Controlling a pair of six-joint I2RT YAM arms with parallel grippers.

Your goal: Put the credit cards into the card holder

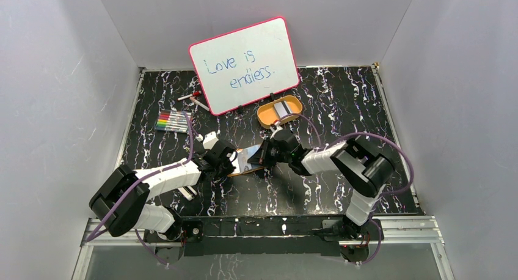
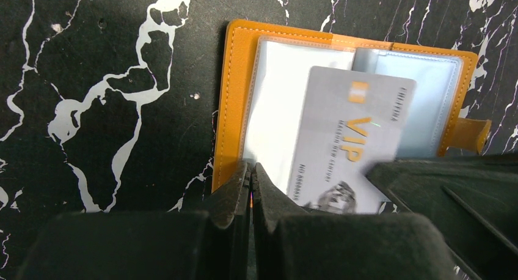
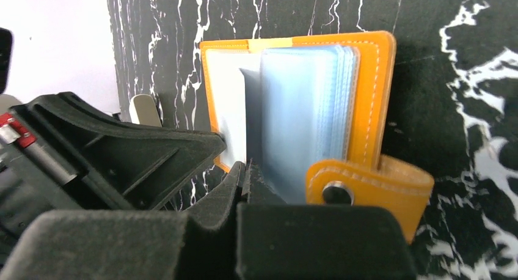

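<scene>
The orange card holder lies open on the table, with clear sleeves on both halves. In the left wrist view, a silver VIP credit card is tilted over the white left sleeve. My right gripper is shut on this card's near edge; the right wrist view shows the card almost edge-on, standing up from the holder. My left gripper is shut at the holder's left edge, against the sleeve side. Whether it pinches the sleeve cannot be made out. The card's lower end is hidden behind the grippers.
A yellow tray behind the holder contains another card. The whiteboard leans at the back, with a pack of markers to the left. An orange clasp flap rises at the holder's right side.
</scene>
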